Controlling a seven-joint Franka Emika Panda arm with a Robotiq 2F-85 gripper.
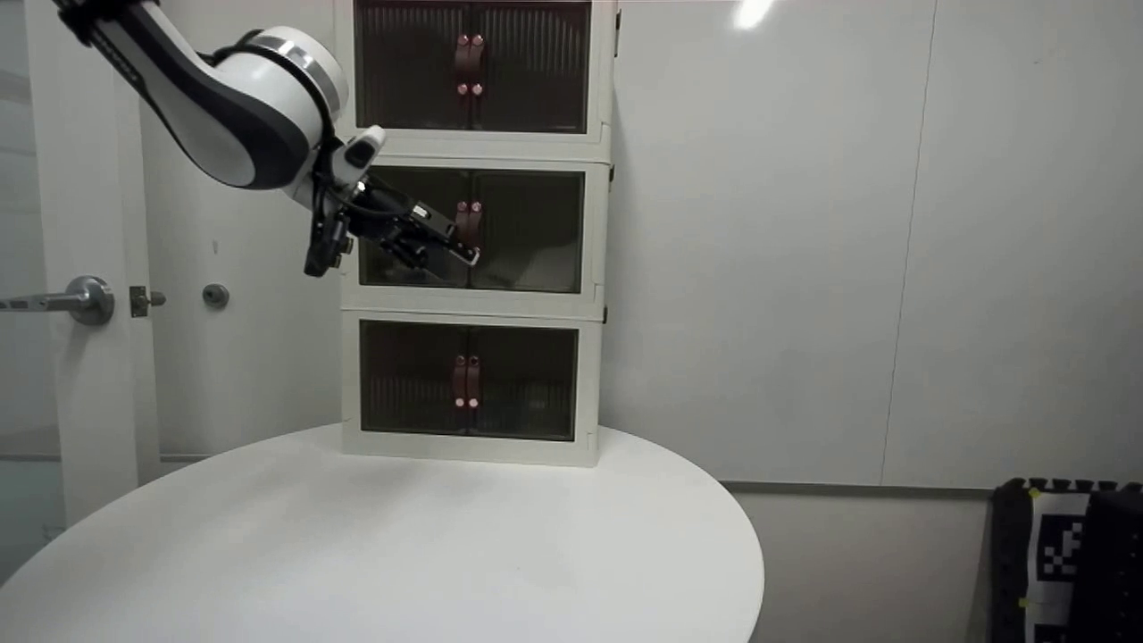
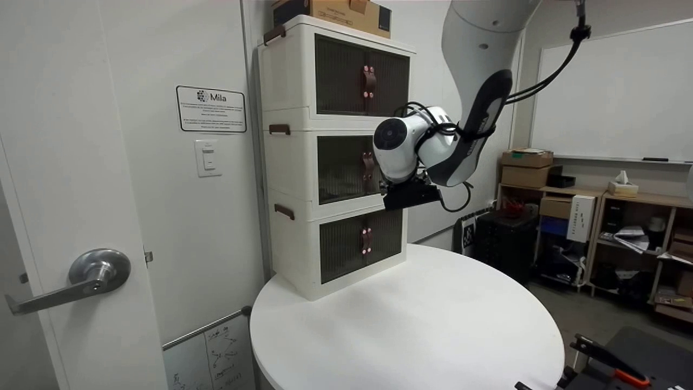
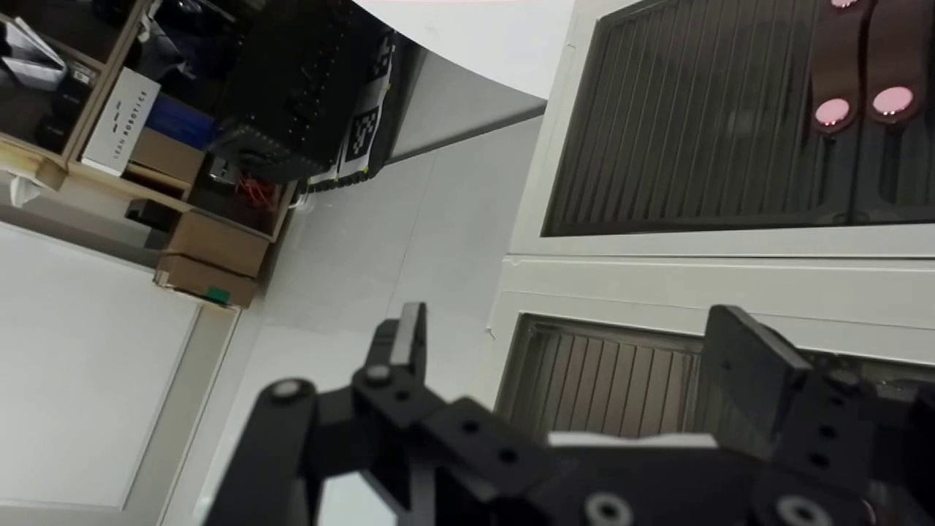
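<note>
Three white cabinets are stacked on a round table, each with dark ribbed double doors and reddish-brown strap handles. Every door looks shut. My gripper [image 1: 446,259] hangs tilted in front of the left half of the middle cabinet [image 1: 527,270]. Its two fingers [image 3: 752,372] stand wide apart in the wrist view, with nothing held between them. The bottom cabinet [image 3: 666,131] and its paired handles [image 3: 895,66] show at the upper right there. In exterior view 2 the arm hides part of the middle cabinet's right door, and the fingertips are out of sight.
The white round table [image 1: 429,546] is bare in front of the stack. A cardboard box [image 2: 351,16] lies on the top cabinet [image 2: 338,39]. To the left is a door with a lever handle [image 2: 97,276]. Shelves [image 2: 623,201] stand far off at the right.
</note>
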